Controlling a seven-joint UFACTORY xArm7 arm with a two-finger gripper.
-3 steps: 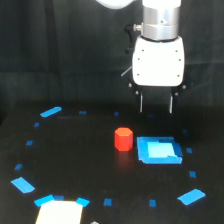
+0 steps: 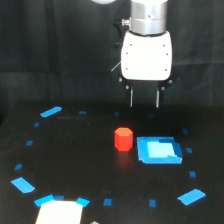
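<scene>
The white gripper [image 2: 145,96] hangs in the upper right of the camera view, its two thin fingers apart with nothing between them. Below it on the black table stands a red hexagonal block [image 2: 123,139], and just to the right of that lies a blue square [image 2: 174,159] with a lighter, whitish-blue area inside. The gripper is above both, touching neither.
The black table [image 2: 90,170] carries small blue tape marks and longer strips near its corners. A pale object [image 2: 60,213] sits at the lower left edge. The middle left is clear, and a dark curtain hangs behind.
The gripper has moved slightly left and a little upward, its fingers still apart. The block and blue square are unchanged.
</scene>
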